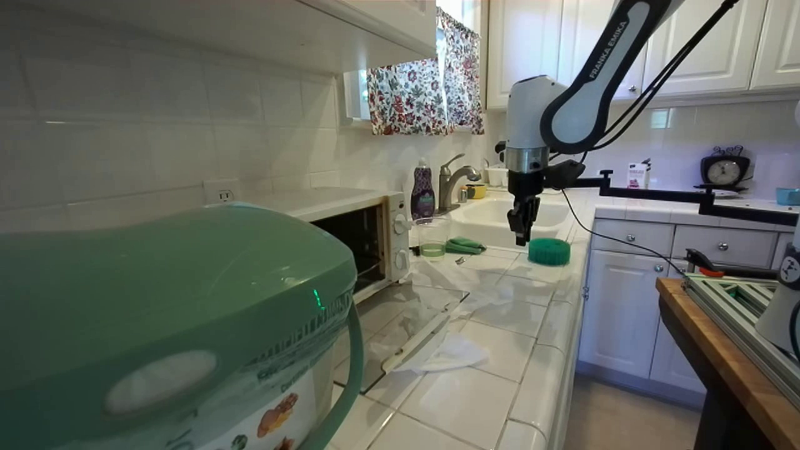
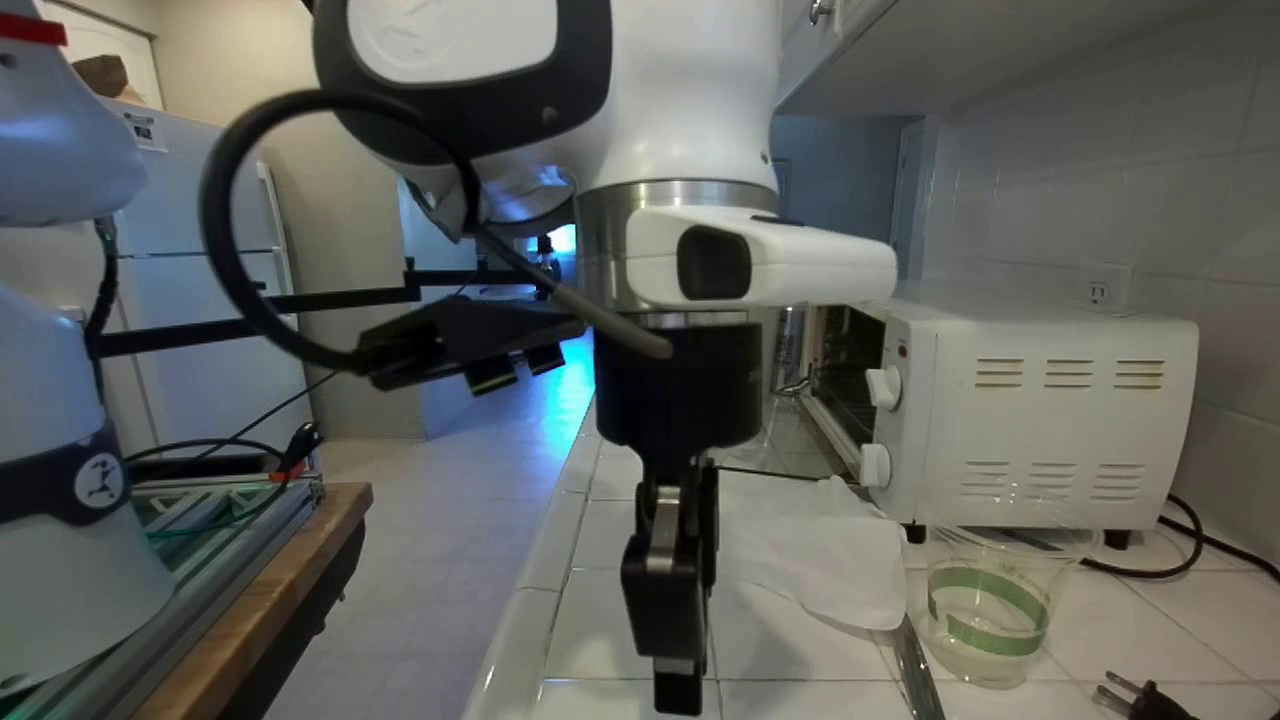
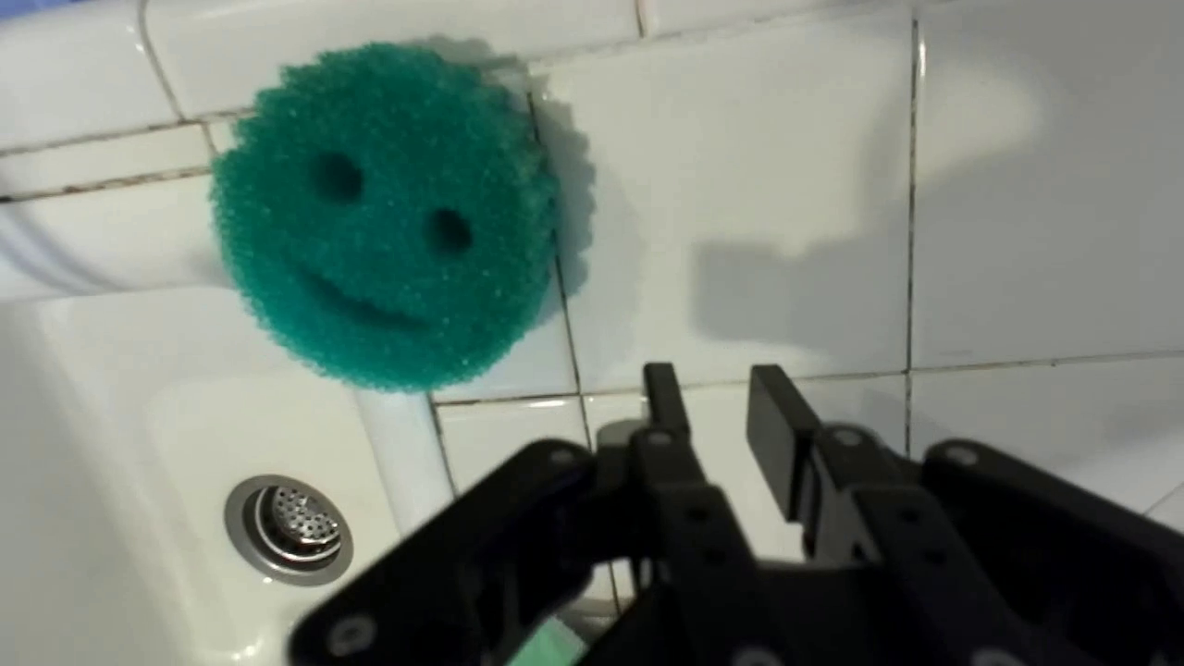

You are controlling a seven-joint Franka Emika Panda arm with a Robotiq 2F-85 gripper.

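Note:
A round green smiley sponge lies face up on the white tiles beside the sink in the wrist view, overlapping the sink's edge. The same sponge shows near the counter's front edge in exterior view 1. My gripper is part open, bare tile showing between its fingers, and it is clear of the sponge. In exterior view 1 the gripper hangs above the counter, just left of the sponge. From the side in exterior view 2, the gripper points straight down; the sponge is not visible there.
The sink with its drain lies left of my fingers. A clear cup, a white toaster oven and a knife stand or lie on the counter. A green cloth rests by the sink. Tiles around the sponge's right are bare.

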